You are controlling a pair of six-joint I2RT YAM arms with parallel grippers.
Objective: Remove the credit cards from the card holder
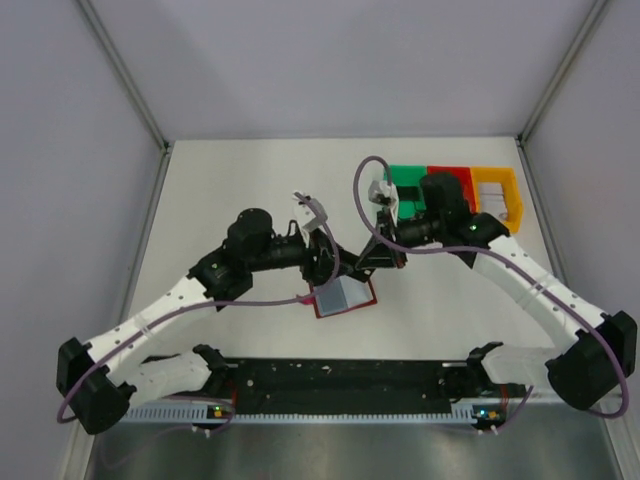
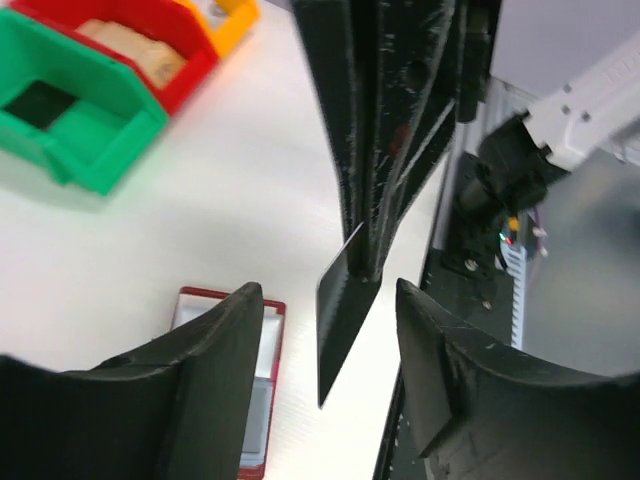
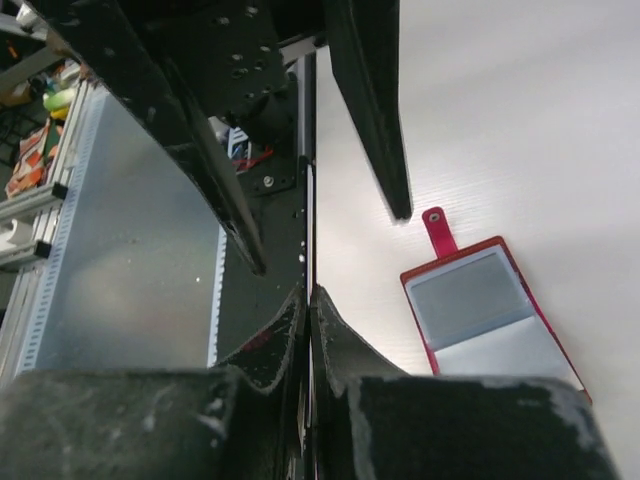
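Observation:
My right gripper is shut on a thin black card, seen edge-on between its fingertips in the right wrist view. My left gripper is open, its fingers either side of that card with space around it. Below, the open card holder (image 3: pixel 485 310) lies on the table with a red border, pale pockets and a red strap (image 3: pixel 440 231). In the top view the two grippers (image 1: pixel 360 262) meet over the holder and partly hide it.
Green (image 1: pixel 405 175), red (image 1: pixel 448 172) and yellow (image 1: pixel 508 195) boxes stand at the back right. The table's left and back (image 1: pixel 240 175) are otherwise clear. A dark gap runs along the front edge.

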